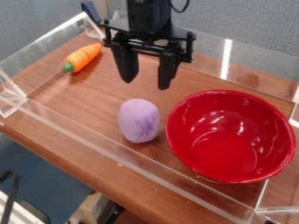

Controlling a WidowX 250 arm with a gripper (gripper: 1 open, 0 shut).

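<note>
My black gripper [146,74] hangs open over the back middle of the wooden surface, nothing between its fingers. Below it a purple oval object [139,120] rests on the wood, just left of a large red bowl [230,140], which is empty. An orange toy carrot [82,58] with a green top lies at the back left, left of the gripper.
A clear low-walled enclosure surrounds the wooden surface [65,87]. Bare wood lies left of the purple object and behind the bowl. Beyond the near left edge is a blue floor with some dark and pale items.
</note>
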